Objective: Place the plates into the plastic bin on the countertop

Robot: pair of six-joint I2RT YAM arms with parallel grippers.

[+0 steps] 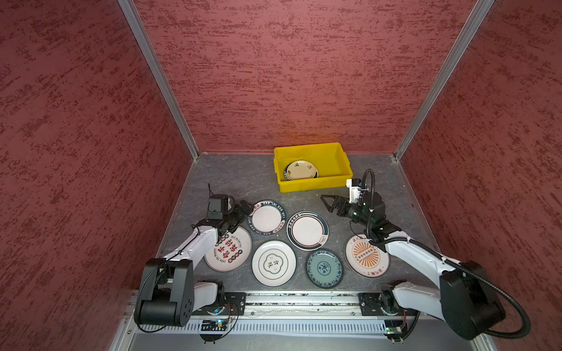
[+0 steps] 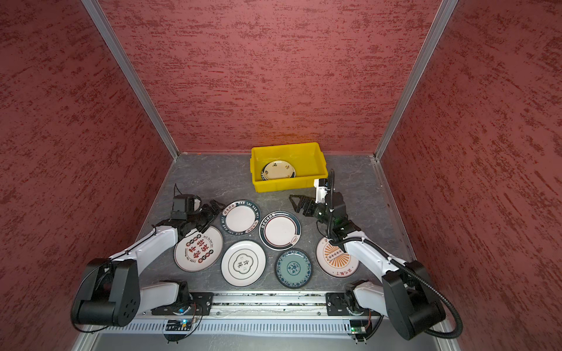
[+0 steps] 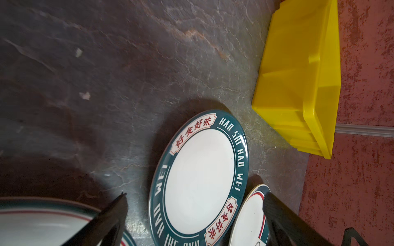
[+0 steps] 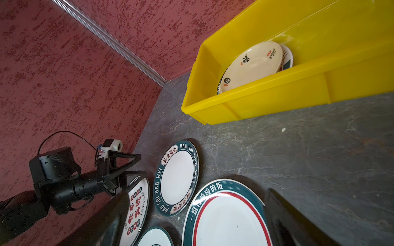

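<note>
The yellow plastic bin (image 1: 310,185) stands at the back of the countertop, with a cream plate (image 1: 301,169) lying on another plate in its left part. My left gripper (image 1: 243,214) is open beside the left rim of the green-rimmed plate (image 1: 267,217), nothing between its fingers. In front of the bin my right gripper (image 1: 332,204) hangs open and empty, above and to the right of a second dark-rimmed plate (image 1: 308,230). Lower down lie a red-patterned plate (image 1: 229,250), a white plate (image 1: 274,263), a blue-green plate (image 1: 324,268) and an orange-sunburst plate (image 1: 367,257).
Bare grey countertop (image 1: 234,175) lies left of the bin, and a clear strip runs between the bin and the plates. My left arm partly covers the red-patterned plate; my right arm overhangs the sunburst plate's edge. Red walls (image 1: 304,76) enclose the space.
</note>
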